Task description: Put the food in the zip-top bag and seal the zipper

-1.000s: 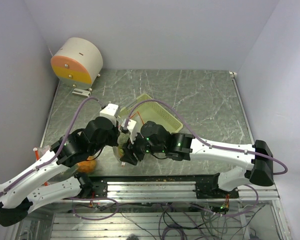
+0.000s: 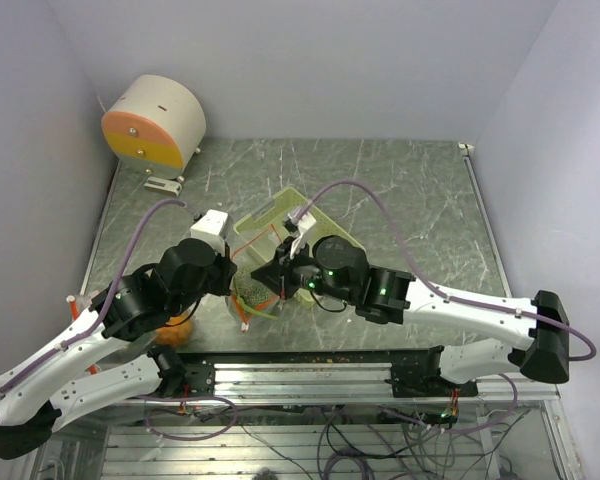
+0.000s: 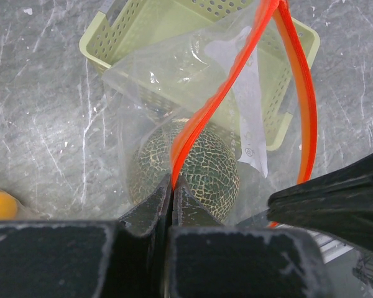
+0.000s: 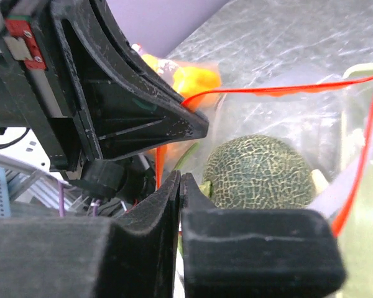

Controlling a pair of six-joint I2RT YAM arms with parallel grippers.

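The clear zip top bag point(image 3: 155, 74) has an orange zipper edge point(image 3: 227, 87), and its mouth gapes open. Inside lies a green netted melon, also visible through the plastic in the left wrist view. My left gripper is shut on the orange zipper edge at one side of the mouth. In the top view my right gripper point(image 2: 258, 274) is over the bag, just right of the left gripper point(image 2: 232, 288). The fingertips of my right gripper look together, with nothing visible between them, in front of the melon.
A pale green basket point(image 2: 330, 225) lies behind and right of the bag, partly under it. Another bag with orange food point(image 2: 175, 332) sits left, below the left arm. A cream bread box point(image 2: 155, 125) stands at the back left. The right side of the table is clear.
The fingers of my right gripper closed without catching the orange zipper edge at the bag's mouth. My right gripper has moved backward and slightly right from the bag's near side. More of the open bag and the melon now shows from above. The left arm has shifted only slightly.
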